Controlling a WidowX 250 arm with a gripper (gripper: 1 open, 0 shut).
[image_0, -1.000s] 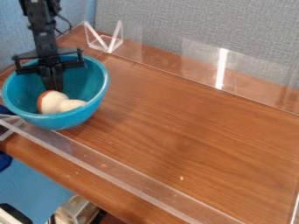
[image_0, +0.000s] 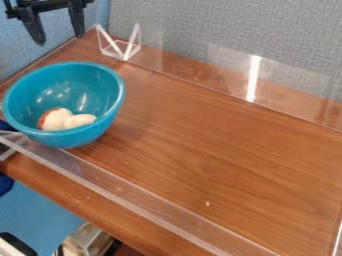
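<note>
A teal bowl (image_0: 94, 95) sits on the wooden table (image_0: 214, 160) at the left. Inside it, toward the front, lie pale rounded objects (image_0: 74, 121), one with a reddish side. My black gripper (image_0: 44, 36) is at the upper left, raised above and behind the bowl, its fingers open and apart with nothing between them. Its upper part is cut off by the frame's edge.
Clear plastic barriers (image_0: 160, 204) run along the table's front and back edges. A white angular bracket (image_0: 118, 45) stands at the back left corner. The middle and right of the table are clear.
My gripper has risen out of the bowl to the top of the view. The pale objects remain in the bowl.
</note>
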